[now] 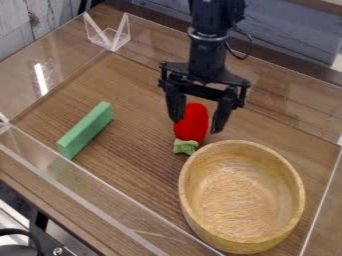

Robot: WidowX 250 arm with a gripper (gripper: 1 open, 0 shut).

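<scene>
The black gripper (pixel 203 100) hangs over a red object (pixel 191 122), its fingers spread open on either side of the object's upper part. The red object lies on the wooden table, with a small green piece (pixel 185 147) at its lower end, like a strawberry or carrot top; what it is exactly I cannot tell. Whether the fingers touch it is not clear.
A large yellow bowl (pixel 241 200) sits at the lower right, just below the red object. A green stick-like block (pixel 84 130) lies at the left. A clear wire-like item stands at the upper left. The table (pixel 94 70) is otherwise mostly bare.
</scene>
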